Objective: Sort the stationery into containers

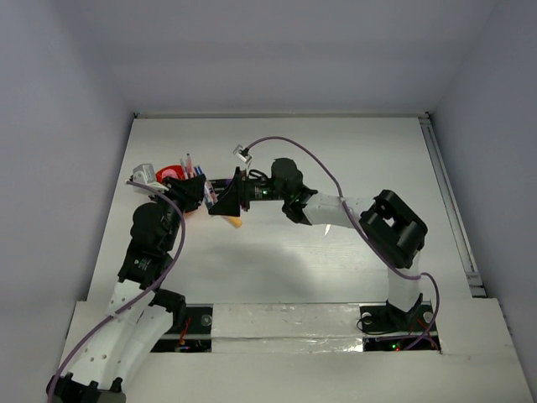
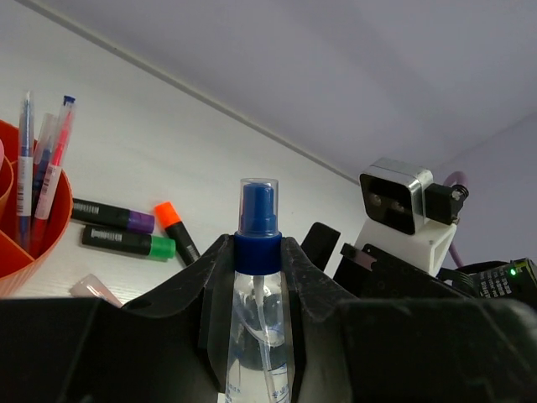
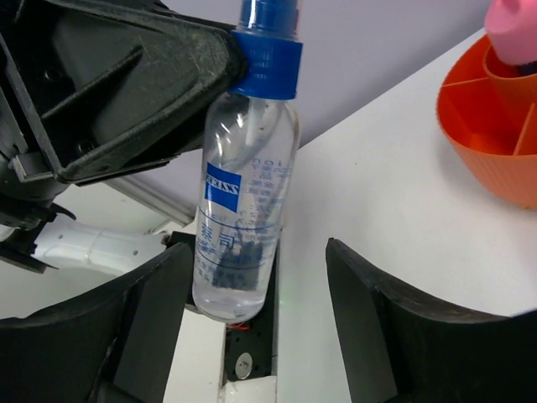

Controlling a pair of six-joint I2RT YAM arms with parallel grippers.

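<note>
A clear spray bottle with a blue collar hangs upright, with my left gripper shut on it near the collar. In the right wrist view the bottle shows its label and base in the air. My right gripper stands open there, its fingers apart and the bottle ahead of the gap, nearer the left finger. Any contact cannot be told. The red-orange organizer holds several pens. Lying on the table are a purple-ended marker, a green-ended marker and an orange-tipped marker.
A yellow-orange highlighter lies below the two grippers, partly covered in the top view. The other arm's camera stands close on the right in the left wrist view. The table's middle and right are mostly bare.
</note>
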